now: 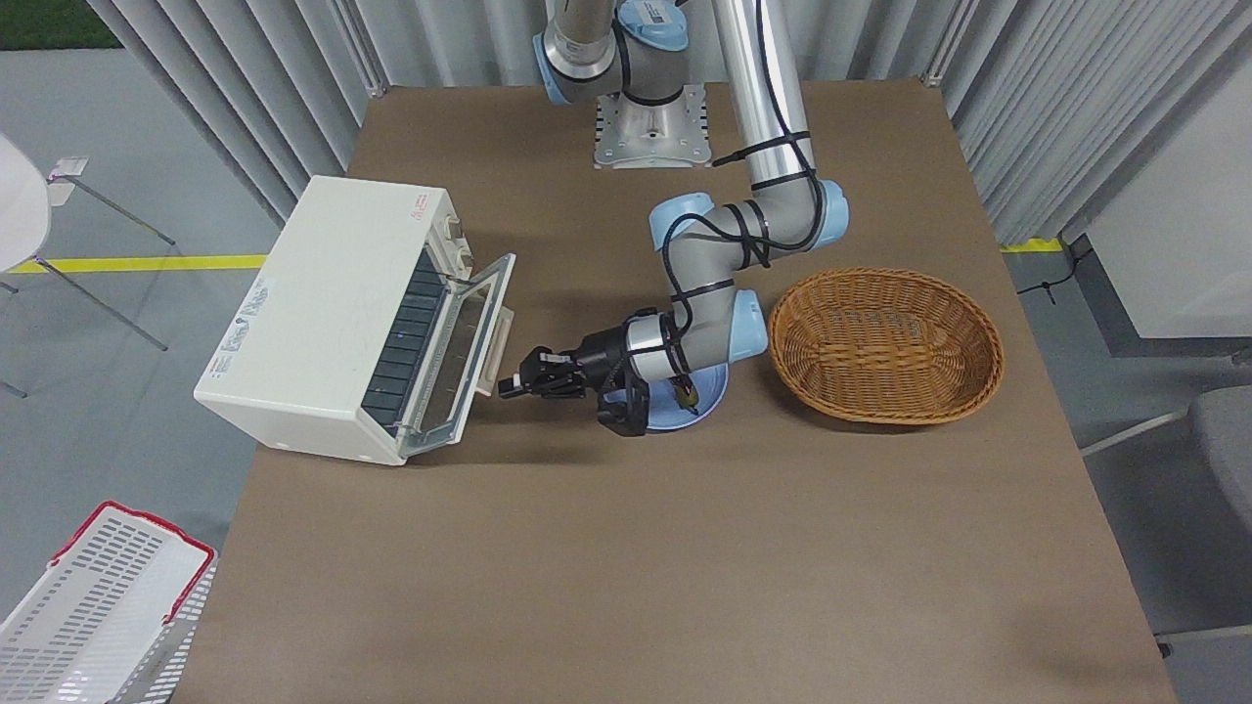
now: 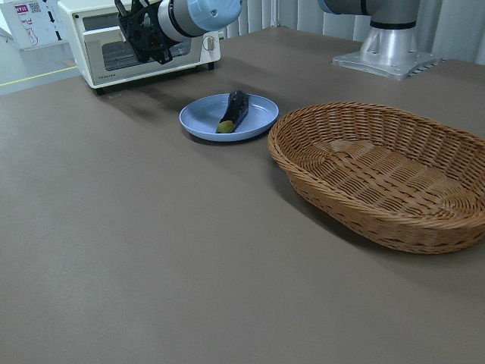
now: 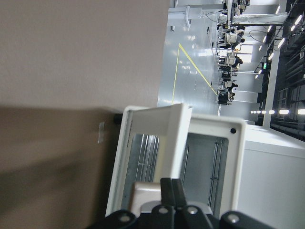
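A white toaster oven [image 1: 305, 317] stands at the left of the table, its glass door [image 1: 464, 364] swung partly open. My gripper [image 1: 516, 381] is at the door's handle side; in the wrist view the black fingertips [image 3: 171, 188] sit low at the door's light handle [image 3: 174, 143]. Whether they are shut on it is hard to tell. Right of the oven, under my arm, a blue plate [image 2: 197, 114] holds an eggplant [image 2: 232, 114].
An empty wicker basket [image 1: 886, 346] sits to the right of the plate. The front half of the table [image 1: 693, 551] is clear. A red-rimmed white crate [image 1: 106, 598] is on the floor at front left.
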